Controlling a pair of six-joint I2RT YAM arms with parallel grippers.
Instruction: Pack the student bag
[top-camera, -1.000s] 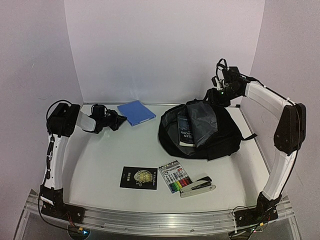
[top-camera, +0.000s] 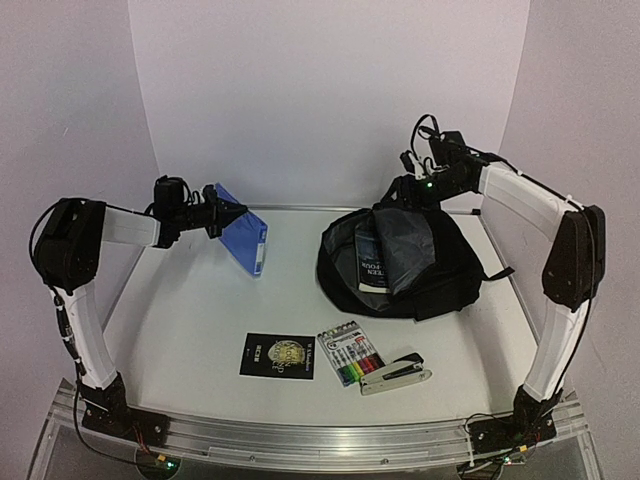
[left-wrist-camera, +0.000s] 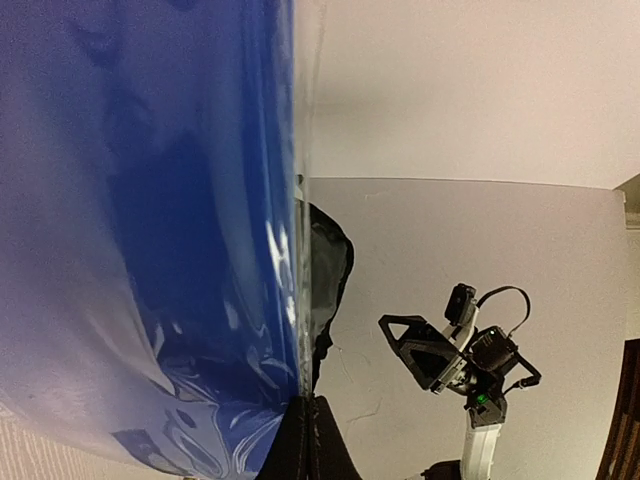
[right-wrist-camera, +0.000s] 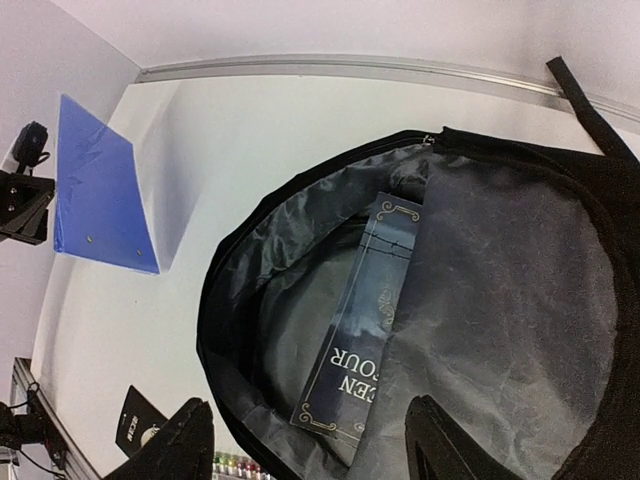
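A blue folder (top-camera: 243, 240) hangs tilted above the table at the back left, its upper edge pinched by my left gripper (top-camera: 236, 211). In the left wrist view the folder (left-wrist-camera: 190, 230) fills the left half, its edge running into the shut fingers (left-wrist-camera: 330, 445). The black backpack (top-camera: 460, 270) lies unzipped on the right side of the table. Inside its opening rests a dark book (right-wrist-camera: 365, 320), partly covered by the grey lining flap (right-wrist-camera: 490, 320). Over the bag's back edge, my right gripper stands open, its fingers wide apart with nothing held.
Along the front of the table lie a black book (top-camera: 278, 356), a pack of colored markers (top-camera: 350, 352) and a stapler (top-camera: 395, 375). A bag strap (top-camera: 498, 273) sticks out on the right. Bare table lies between the folder and the bag.
The folder lay flat on the table before; now it is raised and tilted in my left gripper, which has lifted. My right gripper has shifted slightly left. The bag has not moved.
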